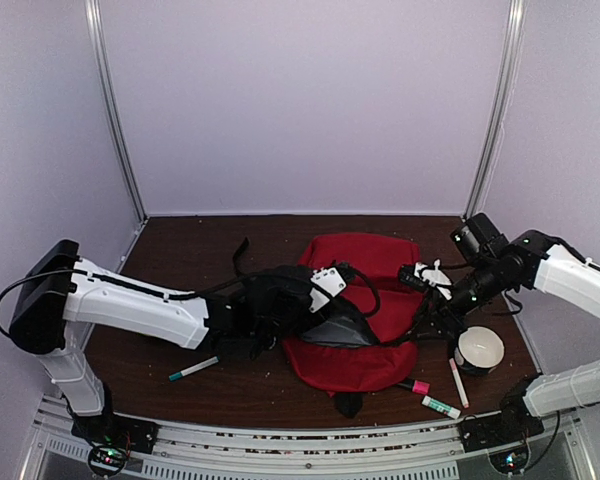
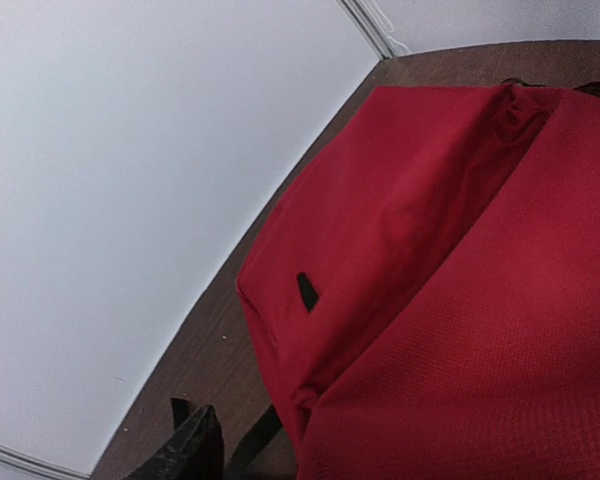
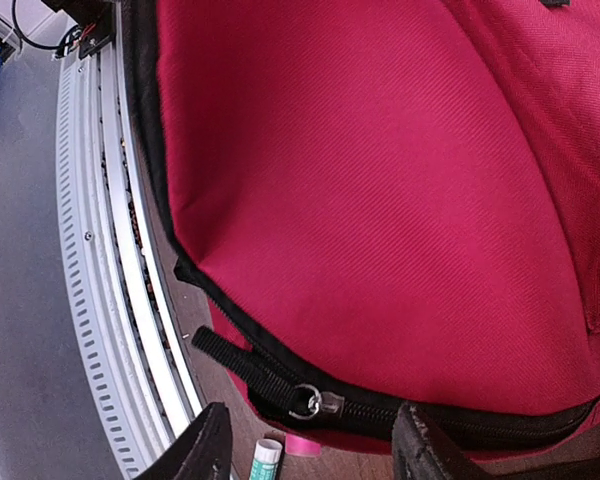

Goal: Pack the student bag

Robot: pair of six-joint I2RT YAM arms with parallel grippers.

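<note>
The red backpack [image 1: 355, 375] lies on the table with a grey mesh panel [image 1: 338, 328] showing. My left gripper [image 1: 312, 318] is over its left side, open; in the left wrist view one finger [image 2: 198, 446] shows at the lower left, beside the red cloth [image 2: 460, 300]. My right gripper is at the bag's right edge with its fingers apart. Between and beyond them runs the black zipper [image 3: 460, 420] with its pull tab [image 3: 242, 365]; I see no grip on it. The dark cloth near the grippers is partly hidden from above.
A pink-capped marker [image 1: 414, 386], a green-and-white marker [image 1: 441, 407] and a white pen [image 1: 459, 383] lie at the front right by a white-lined cup [image 1: 479, 347]. A teal-capped marker [image 1: 194, 368] is at the front left. The table's back left is clear.
</note>
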